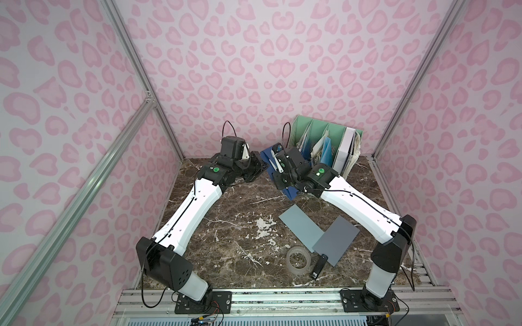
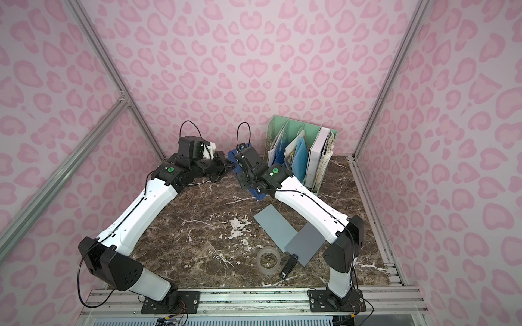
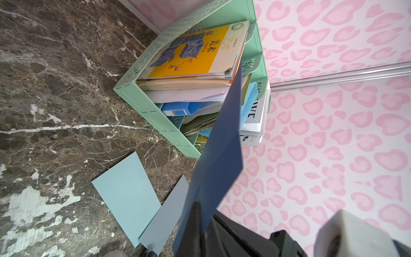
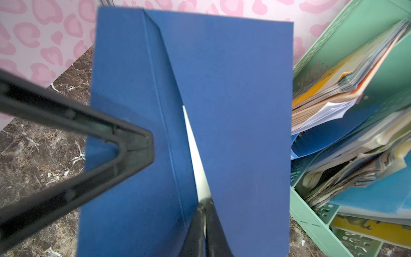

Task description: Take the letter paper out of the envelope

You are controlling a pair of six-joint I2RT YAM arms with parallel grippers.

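A blue envelope (image 4: pixel 248 128) is held upright between my two grippers over the back middle of the table. In the left wrist view it appears edge-on, with my left gripper shut on it. The right wrist view shows its slanted opening, where a strip of white paper (image 4: pixel 193 150) shows. My right gripper is shut at that opening beside the paper; whether anything is between its fingertips is hard to tell.
A green file holder (image 3: pixel 158 124) full of papers stands at the back right. A pale card (image 1: pixel 299 225), a grey card (image 1: pixel 336 239), a tape roll (image 1: pixel 298 271) and a black object (image 1: pixel 318 266) lie at the front right. The left and middle table is mostly clear.
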